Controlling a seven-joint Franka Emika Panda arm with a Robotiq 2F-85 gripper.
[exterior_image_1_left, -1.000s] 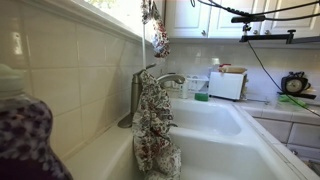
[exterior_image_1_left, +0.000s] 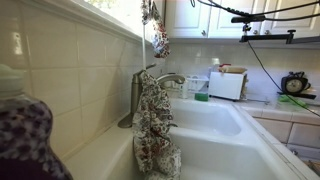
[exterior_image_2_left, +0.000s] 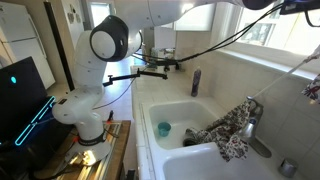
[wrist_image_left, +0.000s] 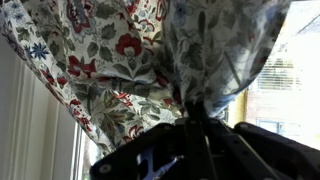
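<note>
A floral cloth with red flowers and grey leaves fills much of the wrist view, its folds (wrist_image_left: 115, 60) gathering toward my gripper. The gripper appears shut on that cloth, though dark shadow partly hides the fingertips. In exterior view 1 a patterned cloth (exterior_image_1_left: 153, 130) drapes by the faucet (exterior_image_1_left: 172, 78) into the sink, and a smaller patterned piece (exterior_image_1_left: 154, 22) hangs above near the window. A white strip (exterior_image_1_left: 143, 35) runs up from the lower cloth. Exterior view 2 shows the draped cloth (exterior_image_2_left: 232, 130) too; there the gripper lies outside the frame.
The white double sink (exterior_image_2_left: 175, 115) holds a teal cup (exterior_image_2_left: 164, 129) in one basin. A dark bottle (exterior_image_2_left: 196, 79) stands behind it. A purple-patterned object (exterior_image_1_left: 25, 135) is close at the left of exterior view 1. The arm (exterior_image_2_left: 118, 35) arches over the sink.
</note>
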